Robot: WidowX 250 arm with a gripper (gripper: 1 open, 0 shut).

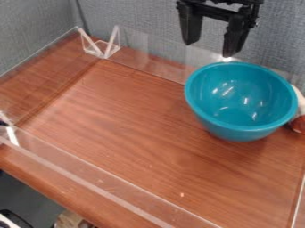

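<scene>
My black gripper [212,34] hangs at the top of the view, open, with its two fingers pointing down and nothing between them. Below it and to the right sits a large turquoise bowl [242,103] on the wooden surface [125,142]. The bowl looks empty. Partly hidden behind the bowl's right side is a small red and white object [298,120]; I cannot tell what it is.
A clear plastic brace [98,44] stands at the back left. Clear low walls edge the surface, with grey padded walls behind and to the left. The middle and left of the wood are free.
</scene>
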